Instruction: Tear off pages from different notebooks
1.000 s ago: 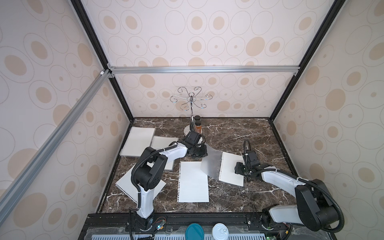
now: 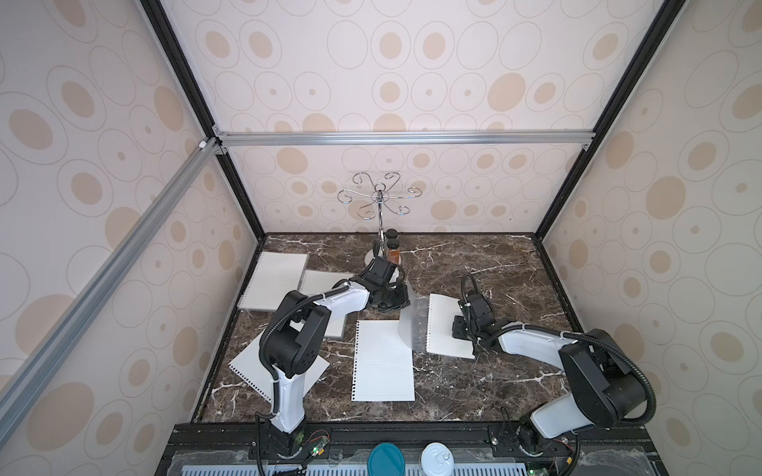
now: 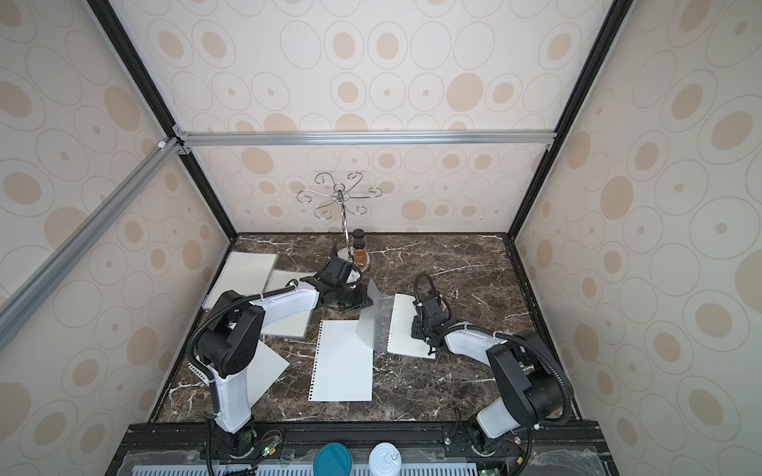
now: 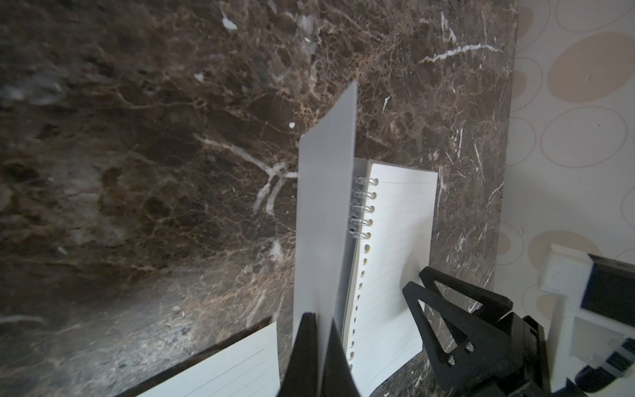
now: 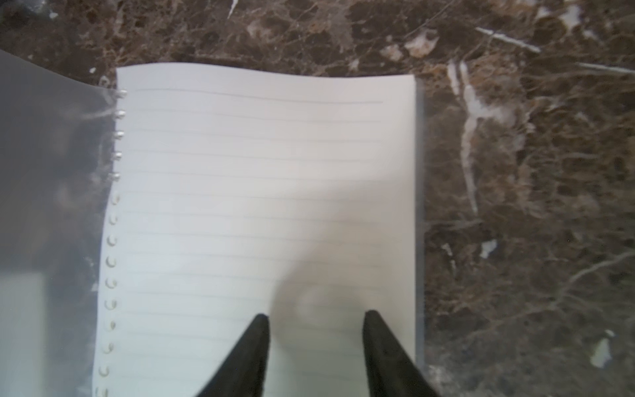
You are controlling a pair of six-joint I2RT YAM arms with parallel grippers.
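Observation:
A spiral notebook (image 2: 440, 321) lies opened right of center, its lined page facing up and perforated along the spiral. In the left wrist view, its translucent cover (image 4: 324, 198) stands upright, held between the fingers of my shut left gripper. My right gripper is over the lower part of the lined page (image 5: 258, 198), fingers apart with only paper visible between them; whether they touch it is unclear. A loose-looking lined sheet (image 2: 382, 365) lies in front, at the center.
More notebooks (image 2: 270, 277) lie on the left side. A chrome rack (image 2: 380, 198) with small jars (image 2: 393, 250) stands at the back center. The dark marble table is clear at the back right.
My right gripper has moved left and slightly up in the top left view, and the notebook has shifted the same way. The cover stands steeper, and my left gripper has moved back slightly.

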